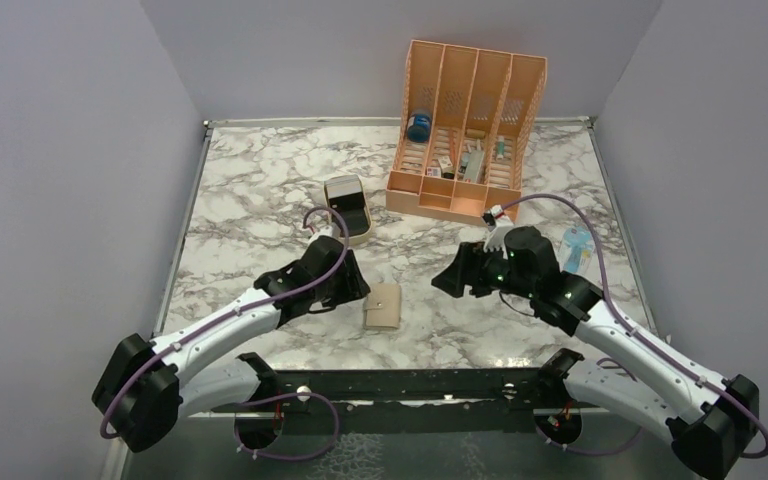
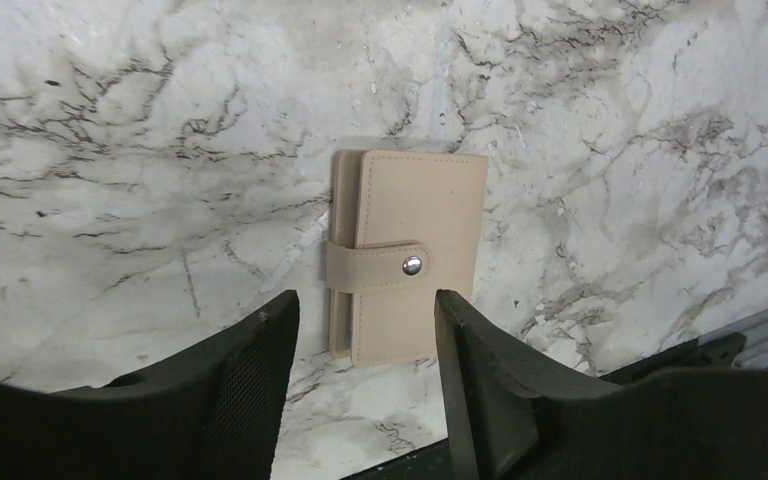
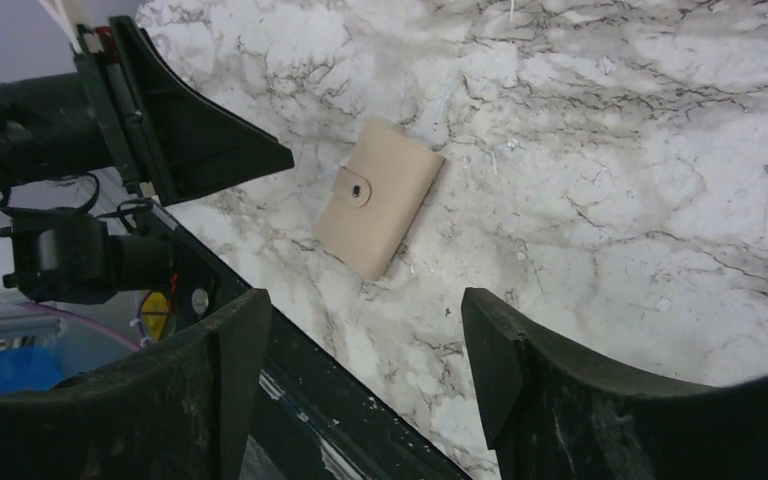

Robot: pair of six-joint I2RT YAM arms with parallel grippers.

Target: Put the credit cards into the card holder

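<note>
A beige snap-strap card holder (image 1: 382, 310) lies closed on the marble table near the front centre; in the left wrist view its flap (image 2: 415, 205) faces up. My left gripper hangs open over it, with the holder seen below and between its fingers. My right gripper stands part open to the right of the holder, with only bare table between its fingertips. In the right wrist view the holder (image 3: 390, 210) lies beyond those fingers. No loose cards can be made out.
An orange organiser (image 1: 455, 205) with small items stands at the back right. An open case (image 1: 351, 210) sits behind the left gripper. A pale blue item (image 1: 575, 250) lies at the right edge. The far left of the table is clear.
</note>
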